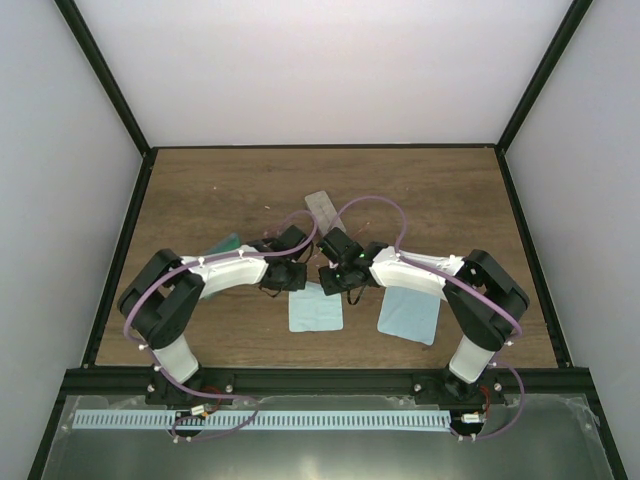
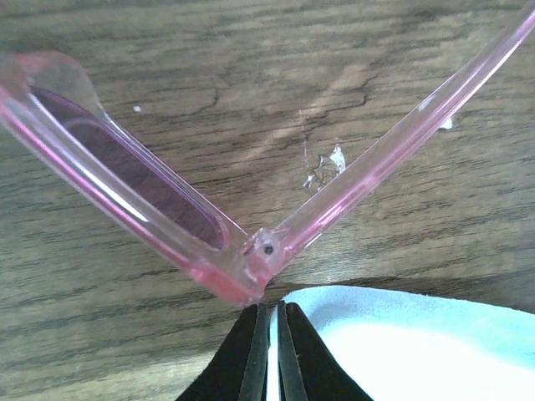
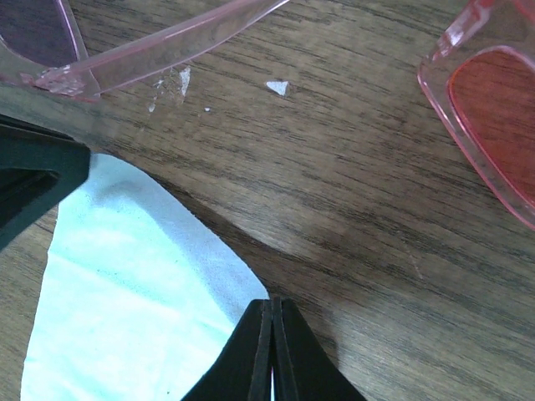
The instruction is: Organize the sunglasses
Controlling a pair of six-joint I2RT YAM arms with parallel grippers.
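Observation:
Pink-framed sunglasses with purple lenses lie on the wood just above a pale blue cloth [image 1: 315,315]; a red-lensed pair [image 3: 493,117] shows at the upper right of the right wrist view. My left gripper is shut at the cloth's upper corner, below the purple pair's hinge; whether cloth is between its fingers is hard to tell. My right gripper is shut at the cloth's other upper corner. Both grippers sit close together at the middle of the table in the top view.
A second blue cloth [image 1: 408,318] lies to the right, a teal item [image 1: 225,243] at the left, partly under the left arm, and a grey slab [image 1: 322,208] behind the grippers. The back of the table is largely free.

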